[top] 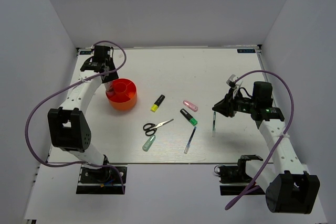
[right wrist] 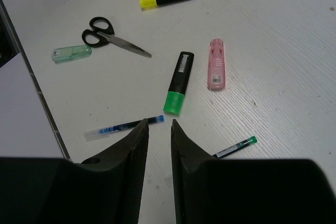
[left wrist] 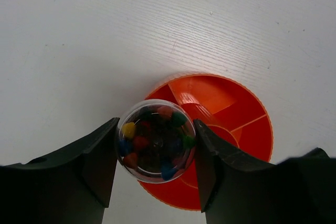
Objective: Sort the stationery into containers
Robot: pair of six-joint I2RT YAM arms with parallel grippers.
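In the left wrist view, my left gripper is shut on a clear round container (left wrist: 156,150) of small multicoloured pieces. It overlaps the left side of the red divided organizer (top: 123,104); how deep it sits there is hidden. My right gripper hovers above the right side of the table, its fingers slightly apart and empty. Beneath it lies a green-ended pen (top: 213,121). To its left are a green highlighter (top: 189,117), a pink bottle-shaped item (top: 190,105), a blue pen (top: 190,140), a yellow highlighter (top: 157,103), black-handled scissors (top: 156,126) and a pale green item (top: 149,142).
The white tabletop (top: 173,72) is clear toward the back. Its front edge runs just below the blue pen. A purple cable (top: 32,121) loops along the left arm, and another (top: 273,145) along the right.
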